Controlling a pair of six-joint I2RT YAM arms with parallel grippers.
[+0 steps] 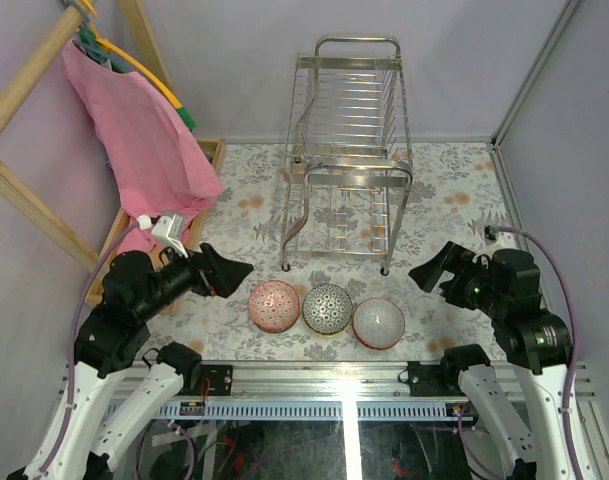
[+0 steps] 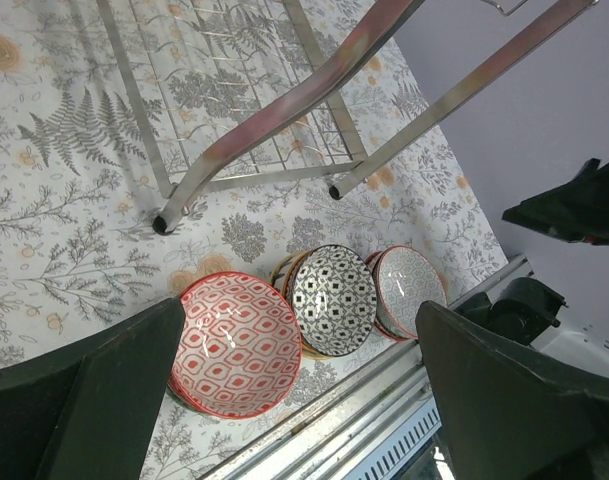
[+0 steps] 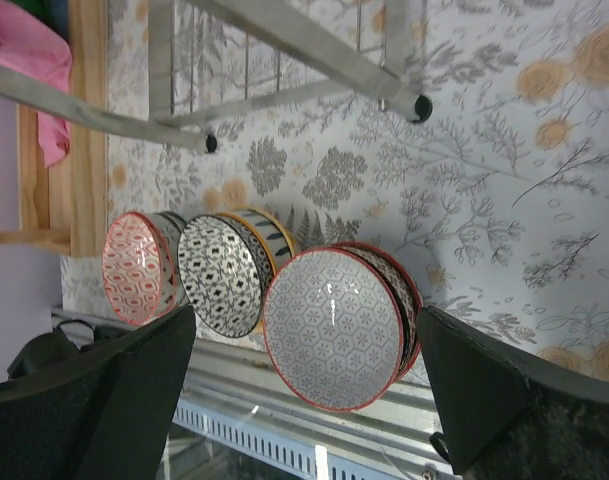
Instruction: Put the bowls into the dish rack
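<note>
Three stacks of bowls line the front of the mat: a red-patterned one [image 1: 274,305] left, a black-and-white one [image 1: 327,309] in the middle, a grey red-rimmed one [image 1: 379,323] right. Behind them stands the steel dish rack [image 1: 349,175]. My left gripper [image 1: 227,271] hangs open above and left of the red stack, which shows between its fingers in the left wrist view. My right gripper [image 1: 431,268] is open above and right of the grey stack, which sits between its fingers in the right wrist view. Neither holds anything.
A wooden frame with a pink cloth [image 1: 144,160] over a wooden tray fills the back left. The mat [image 1: 459,210] is clear right of the rack. An aluminium rail [image 1: 284,375] runs along the front edge.
</note>
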